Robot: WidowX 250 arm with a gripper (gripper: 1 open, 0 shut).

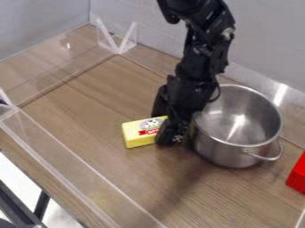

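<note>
A yellow box (142,134) with a printed cartoon label lies on the wooden table, left of the steel pot. My black gripper (169,129) is down at the box's right end, beside the pot, and hides that end. I cannot tell whether its fingers are open or shut on the box.
A steel pot (238,126) with handles stands right of the gripper. A red object (298,175) sits at the right edge. Clear plastic rails (71,178) line the left side. The table's middle left (89,102) is bare.
</note>
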